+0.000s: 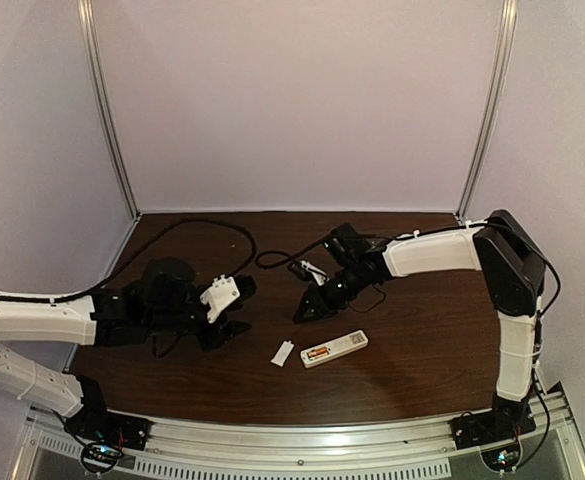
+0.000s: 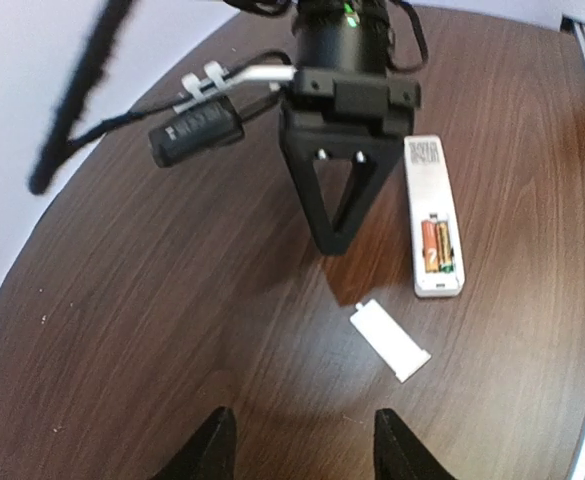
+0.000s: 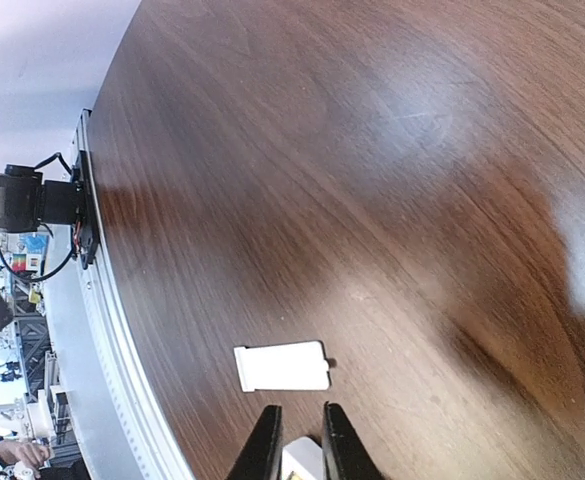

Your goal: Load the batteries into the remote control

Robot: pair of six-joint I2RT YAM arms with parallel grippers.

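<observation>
The remote (image 1: 334, 347) lies face down on the wood table, its compartment showing two batteries (image 2: 437, 245). Beside it lies the white battery cover (image 1: 282, 353), also seen in the left wrist view (image 2: 390, 340) and right wrist view (image 3: 284, 366). My left gripper is open and empty, up and left of the cover. My right gripper is part open above and behind the remote, the remote's white end showing below its fingertips; nothing is seen held.
The table (image 1: 202, 390) is clear apart from these pieces. Both arms and their looping cables occupy the middle and sides. The metal front rail (image 1: 302, 425) edges the table, with pale walls around.
</observation>
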